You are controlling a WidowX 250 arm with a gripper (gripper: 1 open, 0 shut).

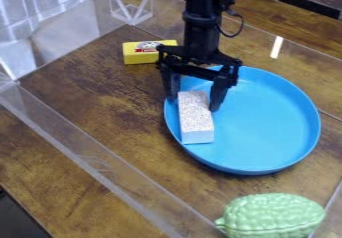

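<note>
My black gripper (199,88) is lowered over a blue round plate (267,132), its fingers open on either side of the far end of a white speckled block (195,123). The block lies lengthwise in the left part of the plate. Whether the fingers touch it is unclear.
A yellow box (142,52) lies behind the plate at the left. A green bitter-gourd-like object (271,216) lies in front at the lower right. Clear plastic walls edge the wooden surface (80,102), whose left part is bare.
</note>
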